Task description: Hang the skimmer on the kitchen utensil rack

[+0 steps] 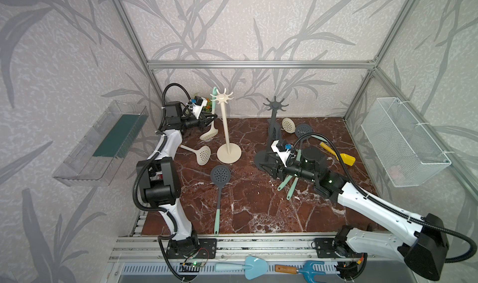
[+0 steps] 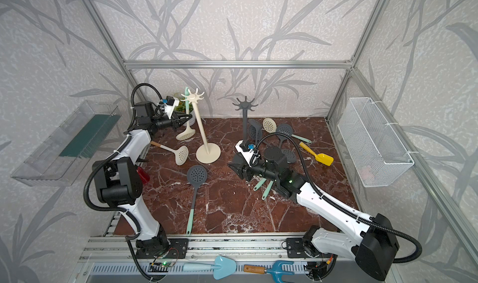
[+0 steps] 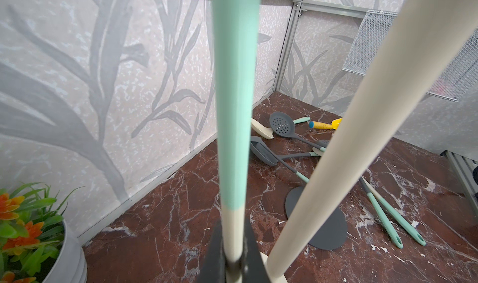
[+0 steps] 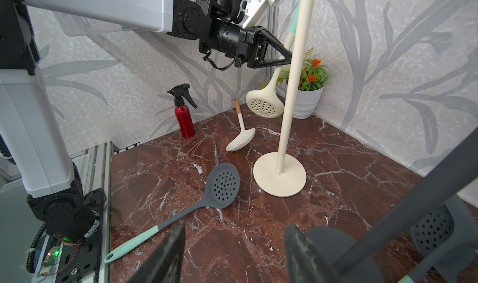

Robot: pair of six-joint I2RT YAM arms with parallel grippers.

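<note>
A cream skimmer with a mint-green handle point(image 3: 234, 108) stands upright, its perforated head point(image 4: 265, 102) down and clear of the table. My left gripper is shut on its shaft, just under the green part. Beside it rises the cream utensil rack point(image 1: 226, 128), with several upturned hooks point(image 1: 222, 96) at its top. In the top left view the handle's upper end lies close to the rack's left hooks; contact cannot be told. Over the table at right, my right gripper is open with nothing between its fingers.
A dark grey rack point(image 2: 244, 108) stands near the right gripper, with several utensils around it. A grey skimmer point(image 4: 222, 186) and a cream one point(image 1: 202, 155) lie on the table. A potted plant point(image 4: 308, 84) stands behind the left gripper. The front middle is clear.
</note>
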